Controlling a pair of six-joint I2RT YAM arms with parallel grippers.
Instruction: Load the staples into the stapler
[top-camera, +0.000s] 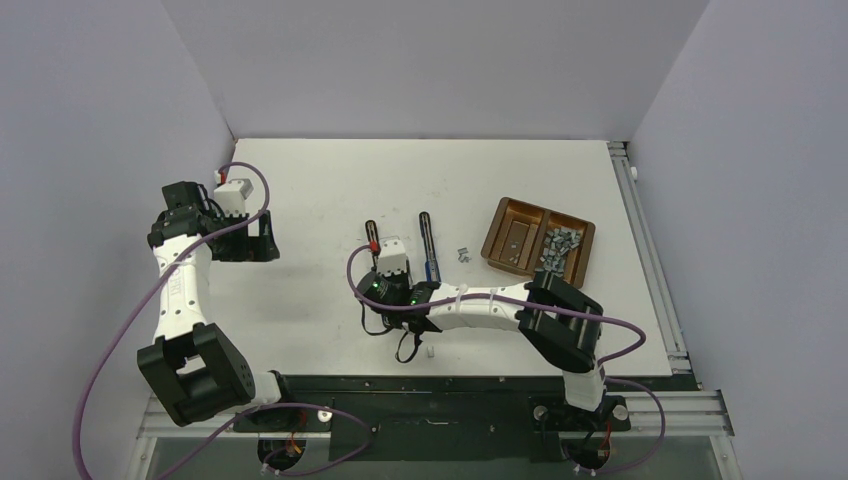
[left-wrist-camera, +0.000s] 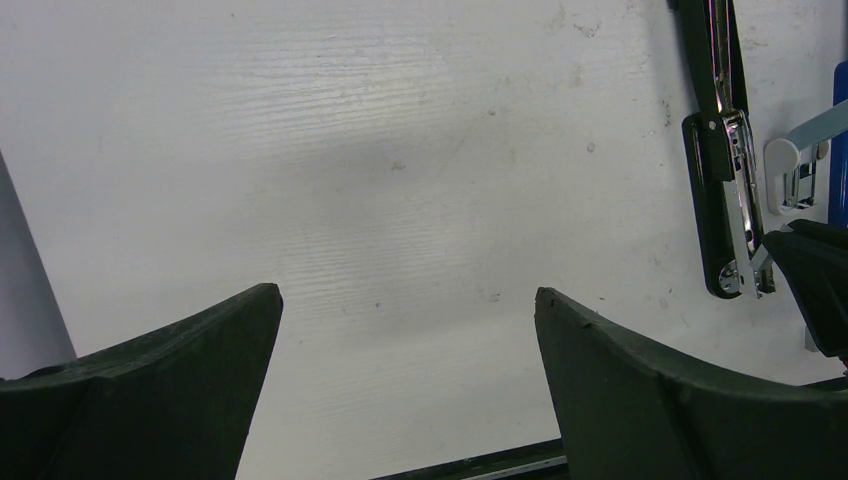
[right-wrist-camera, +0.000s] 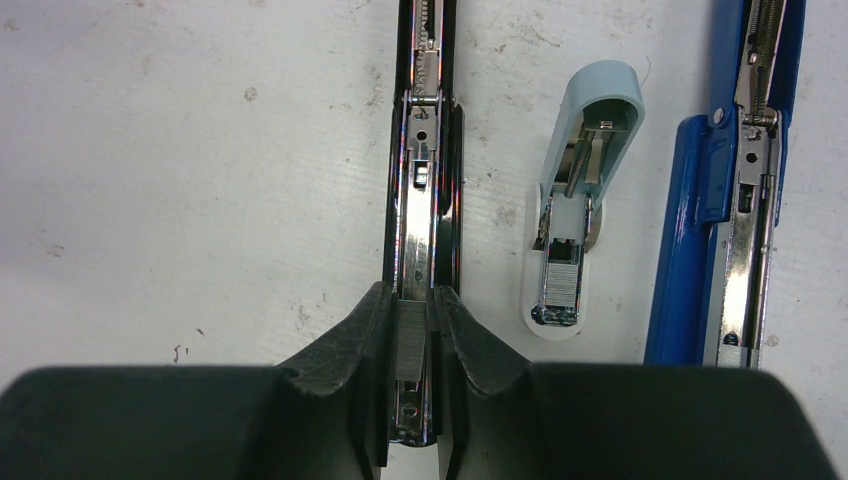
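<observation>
An opened black stapler lies lengthwise in the right wrist view, its metal channel exposed. My right gripper is low over the near end of that channel, fingertips close together around a grey strip there; whether it grips it is unclear. Beside it stand a small light-blue and white stapler and an opened blue stapler. My left gripper hangs open over bare table at the left, nothing between its fingers.
A brown two-compartment tray, holding staple strips in its right part, sits at the right, with a few loose staple pieces left of it. The back and left of the table are clear.
</observation>
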